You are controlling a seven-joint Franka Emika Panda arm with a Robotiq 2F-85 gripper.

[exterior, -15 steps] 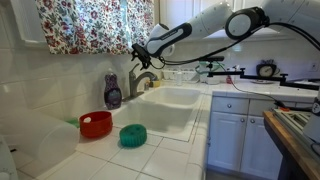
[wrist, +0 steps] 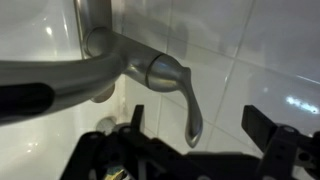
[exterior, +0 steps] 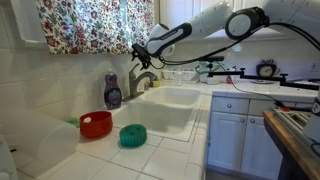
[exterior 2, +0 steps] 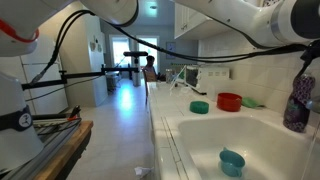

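Note:
My gripper is open above the sink's back edge, with a dark finger (wrist: 135, 140) at each side of the wrist view. The grey faucet (wrist: 70, 78) fills the left of that view. Its lever handle (wrist: 190, 100) extends down the picture into the gap between the fingers; whether they touch it cannot be told. In exterior view 1, the arm reaches in from the right, and the gripper (exterior: 137, 54) hangs over the faucet (exterior: 145, 78), near the tiled wall. Exterior view 2 shows mostly the white arm (exterior 2: 230, 22), with the faucet out of clear sight.
The white sink (exterior: 178, 95) holds a teal cup (exterior 2: 232, 162). Along the wall stand a dark soap bottle (exterior: 112, 92) and a red bowl (exterior: 96, 124); a round green object (exterior: 132, 135) sits in front. A patterned curtain (exterior: 95, 27) hangs close to the gripper's left.

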